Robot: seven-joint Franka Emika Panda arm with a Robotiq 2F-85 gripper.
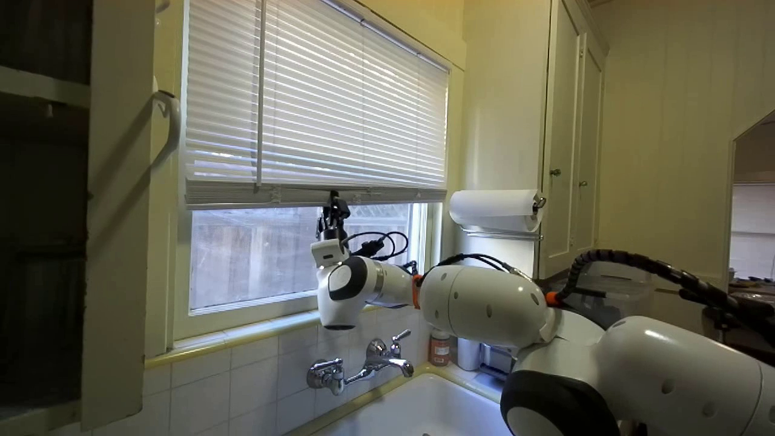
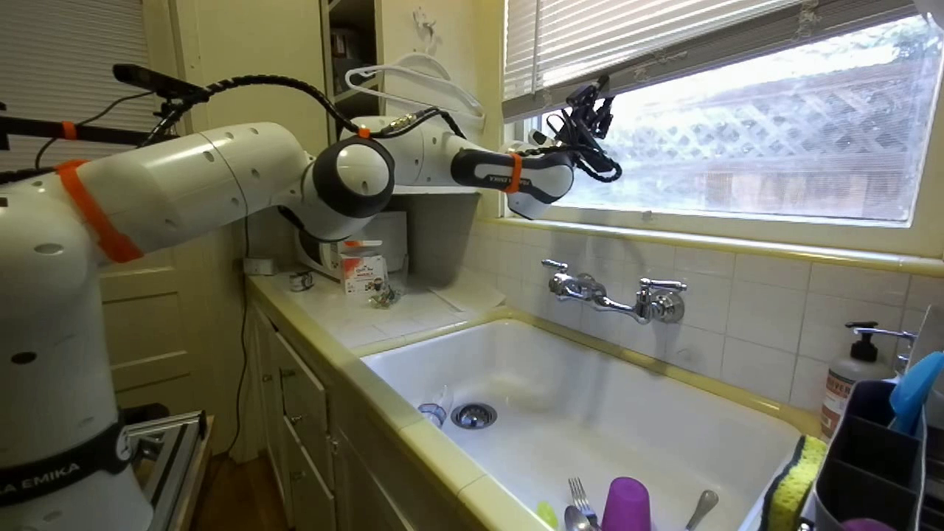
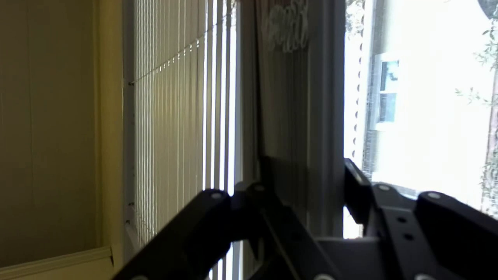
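Observation:
White slatted blinds (image 1: 319, 102) cover the upper part of the window, and the glass below them is bare. My gripper (image 1: 335, 200) reaches up from below to the blinds' bottom rail (image 1: 240, 194), near its middle. In the wrist view the rail (image 3: 327, 116) runs down between my black fingers, one on each side, and the gripper is shut on it. Exterior view 2 shows the gripper (image 2: 597, 96) at the lower edge of the blinds (image 2: 637, 44) from the other side.
Below the window are a wall faucet (image 1: 363, 369) and a white sink (image 2: 531, 416) with a purple cup (image 2: 626, 504) and cutlery. An open cabinet door (image 1: 120, 218) stands at left; a paper towel roll (image 1: 496, 209) hangs at right. Free air lies between gripper and sill.

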